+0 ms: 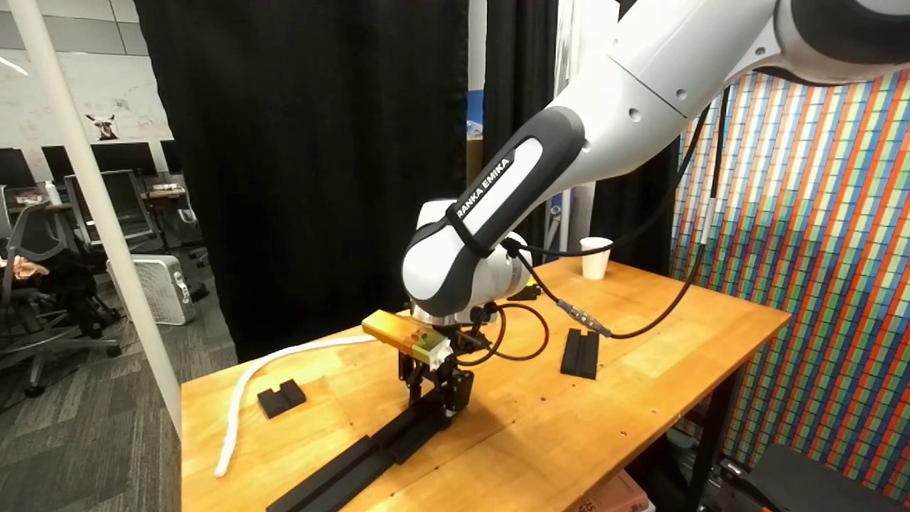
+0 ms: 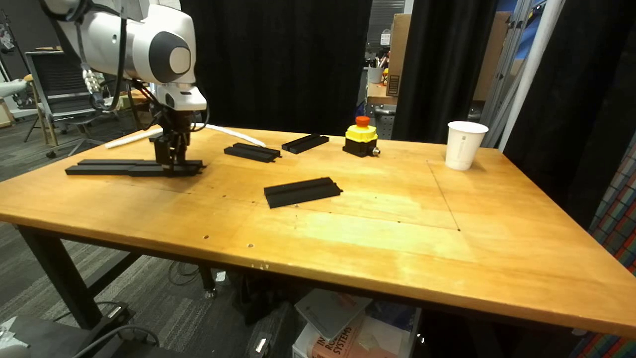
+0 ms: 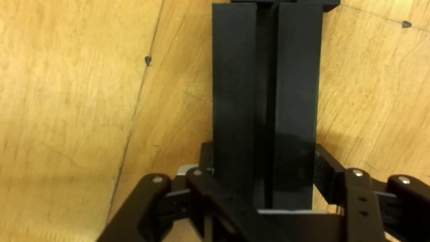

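Low over the table, my gripper is shut across the width of a black grooved track piece [image 3: 233, 80], one finger [image 3: 324, 173] against each long side. The piece's far end meets a second black track piece [image 1: 328, 478], and the two lie nearly in line on the wood. In the wrist view, only the near edge of that second piece shows, at the top. From exterior view 2, the gripper [image 2: 171, 161] stands over the right part of this row. Whether the ends are locked together cannot be told.
Loose black track pieces lie on the table [image 2: 387, 250]: one piece [image 2: 302, 192] nearer the front, others [image 2: 253, 152] further back. A white cord [image 1: 234, 418] runs behind the row. A yellow-and-red button box [image 2: 361, 138] and a white cup [image 2: 463, 146] stand towards the right.
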